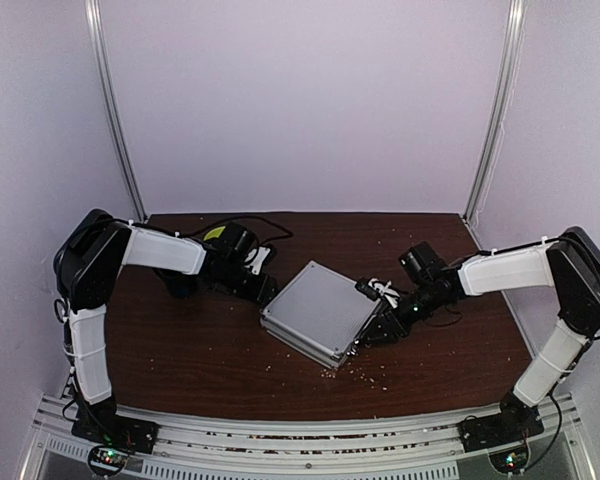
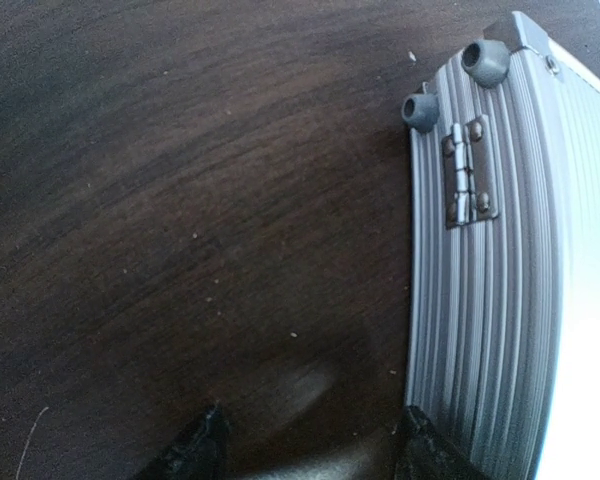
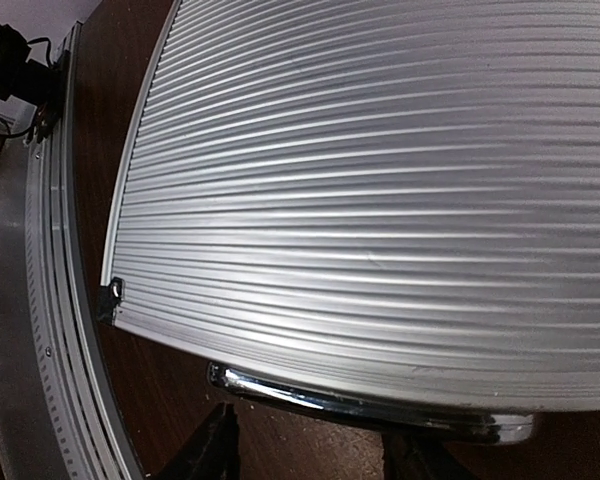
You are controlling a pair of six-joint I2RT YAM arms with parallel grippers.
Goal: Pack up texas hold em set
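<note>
A closed silver case [image 1: 320,310] lies flat and turned at an angle in the middle of the table. My left gripper stands open at its hinged side, where a metal hinge [image 2: 468,172] shows; the lower part of the gripper's fingers runs out of the frame. On the opposite side, the case's chrome handle [image 3: 380,407] sticks out below the ribbed lid. Just in front of that handle my right gripper is open, its fingers [image 3: 215,440] spread, with no hold on the handle visible.
White crumbs [image 1: 370,379] are scattered on the table [image 1: 200,370] near the case's front corner. A dark container with a yellow-green top [image 1: 214,233] stands behind the left arm. Both front sides of the table are clear.
</note>
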